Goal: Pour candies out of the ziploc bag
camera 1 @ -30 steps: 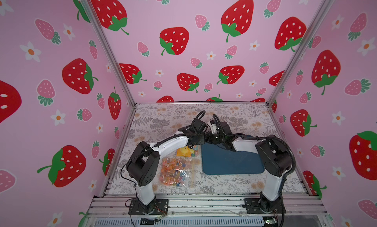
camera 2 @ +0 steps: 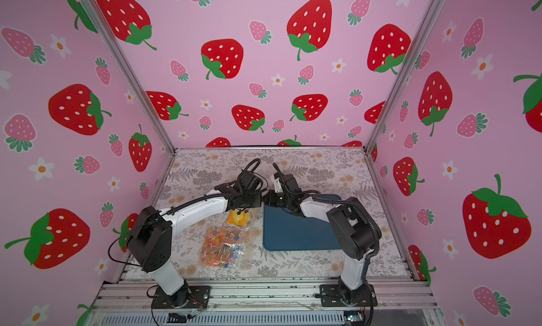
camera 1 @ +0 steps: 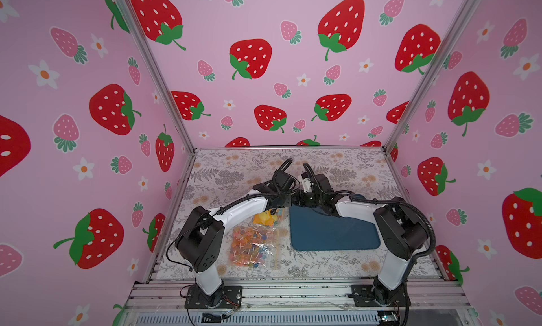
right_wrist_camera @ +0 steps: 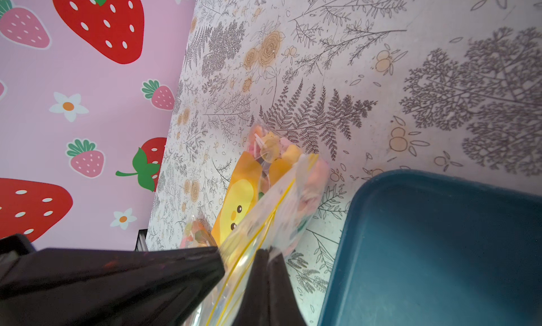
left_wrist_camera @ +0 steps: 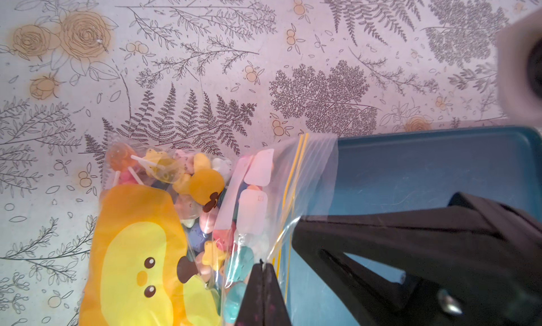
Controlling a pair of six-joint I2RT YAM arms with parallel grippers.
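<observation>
The ziploc bag (left_wrist_camera: 248, 210), clear with yellow zip lines and a yellow chick-like print, holds candies and lies at the left edge of the blue tray (camera 1: 333, 230). In the left wrist view my left gripper is shut on the bag's film beside the zip. The right wrist view has my right gripper shut on bunched film at the zip end of the same bag (right_wrist_camera: 265, 207). A taut crease runs between the two grips. From above, both arms' wrists hide the bag's mouth; whether the zip is parted cannot be told.
A second clear bag of candies (camera 1: 251, 247) lies in front on the left. The tray's left wall (right_wrist_camera: 344, 241) is close to the right gripper, and its visible floor looks empty. Behind the arms the patterned table (camera 1: 237, 162) is clear.
The left arm's elbow has edged left and the right arm's elbow right. Both grippers stay nearly in place, close together; the front bag has not moved.
</observation>
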